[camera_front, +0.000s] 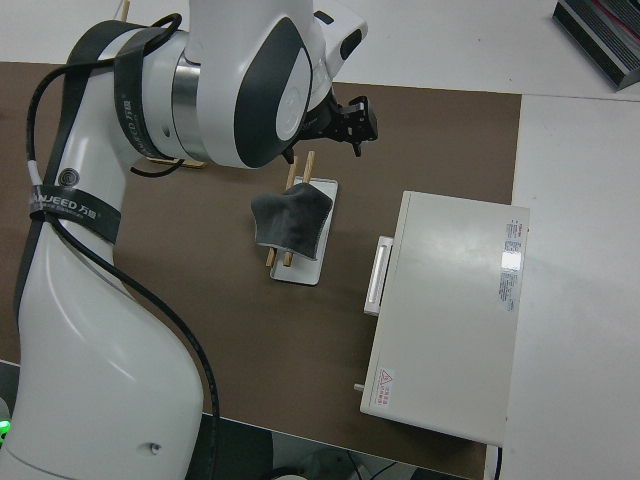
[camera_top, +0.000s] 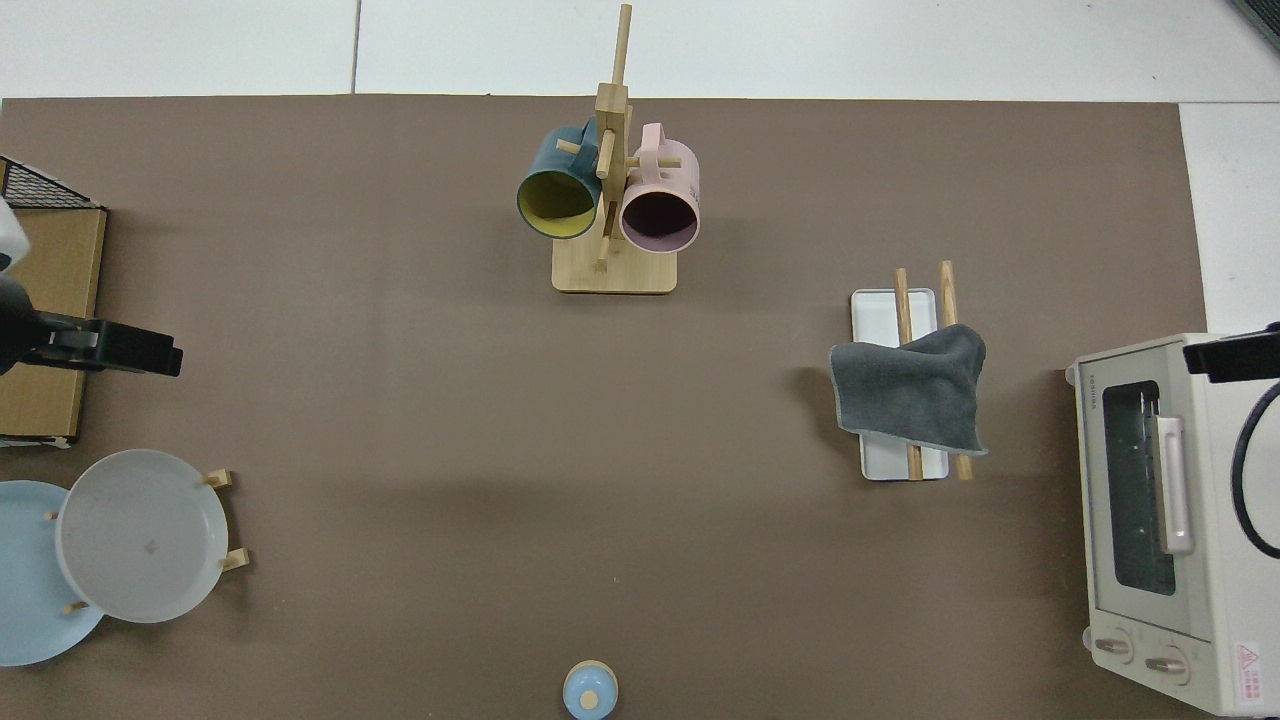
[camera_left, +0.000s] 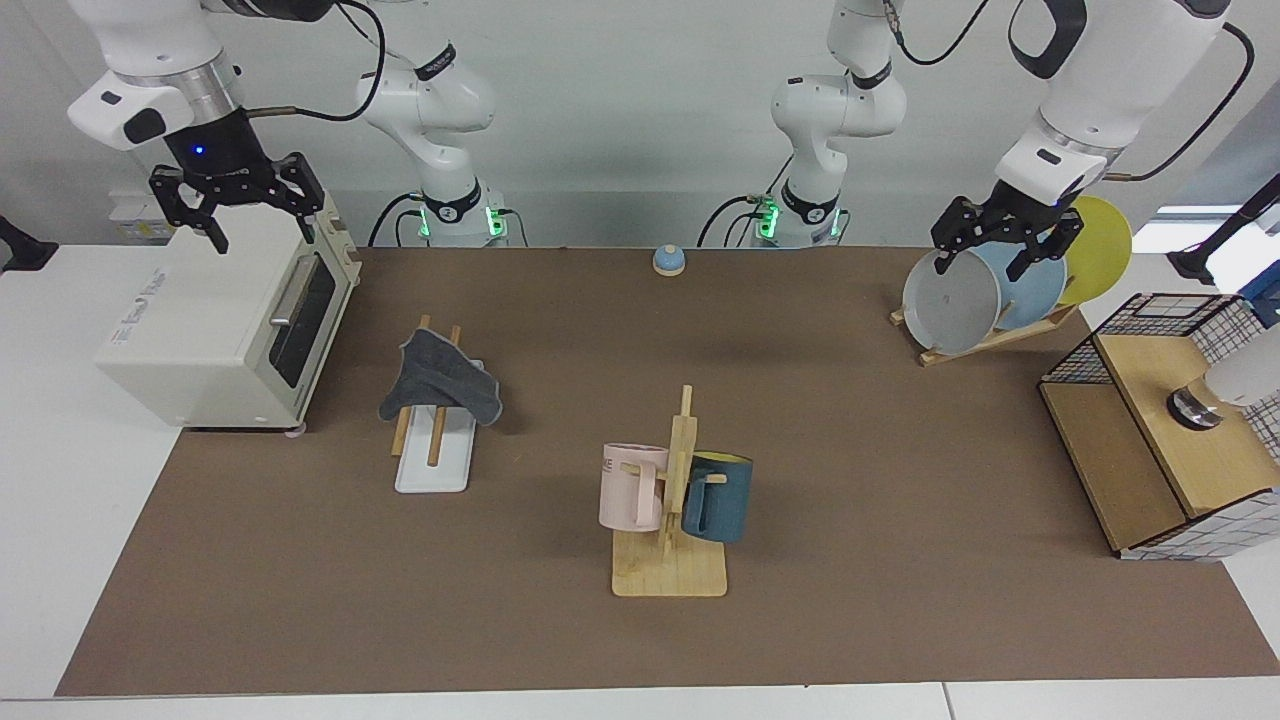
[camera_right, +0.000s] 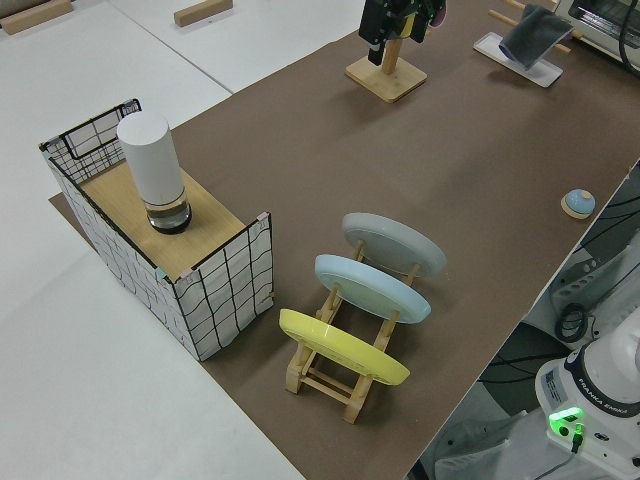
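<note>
A grey cloth (camera_top: 908, 385) drapes over two wooden rails on a white base (camera_left: 434, 467). A pink mug (camera_top: 660, 198) and teal mug (camera_top: 558, 192) hang on a wooden tree (camera_left: 668, 576). One gripper (camera_left: 240, 198) hovers over the white toaster oven (camera_top: 1244, 576) at the right of the top view. The other gripper (camera_left: 1004, 236) is above the plate rack, beside the grey plate (camera_top: 140, 538), blue plate (camera_right: 372, 290) and yellow plate (camera_right: 343, 346). Both grippers are open.
A wire-sided shelf (camera_left: 1111, 474) with a white cylinder (camera_right: 151, 163) stands beyond the plates. A small blue round object (camera_top: 589, 690) lies at the table edge. The middle of the brown mat is clear.
</note>
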